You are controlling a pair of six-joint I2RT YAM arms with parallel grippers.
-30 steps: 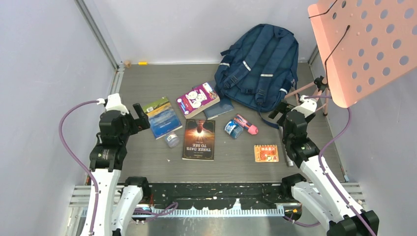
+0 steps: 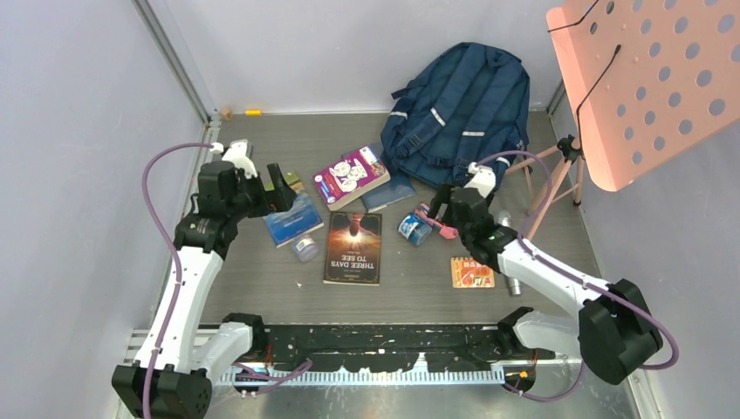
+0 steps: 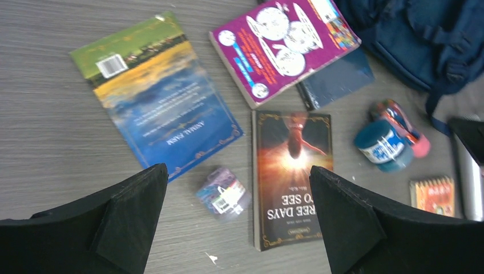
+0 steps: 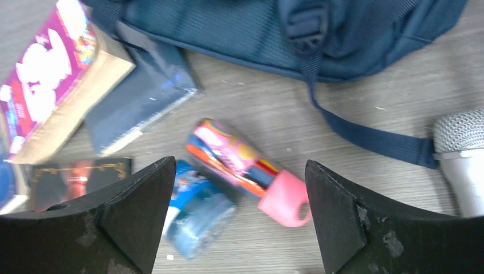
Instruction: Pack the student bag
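Observation:
A dark blue backpack (image 2: 458, 109) leans at the back of the table, straps facing out. My right gripper (image 2: 442, 199) stands open above a pink-ended patterned tube (image 4: 245, 162) and a blue-labelled jar (image 4: 197, 214), with nothing between its fingers. Over the blue and green book (image 2: 292, 218) hangs my left gripper (image 2: 281, 190), open and empty. The purple book (image 2: 352, 177) rests partly on a dark blue book (image 2: 388, 192). In front of them is a dark book titled Three Days to See (image 2: 353, 249). A clear jar (image 3: 224, 193) lies beside it.
A small orange notebook (image 2: 472, 272) lies at the front right. Near it is a silver microphone-like object (image 4: 465, 160). A pink perforated board (image 2: 646, 96) overhangs the back right corner on legs. Bare table shows at front left.
My right gripper has swung left, from beside the backpack to over the tube and jar. The left gripper has moved right and slightly back, over the blue and green book.

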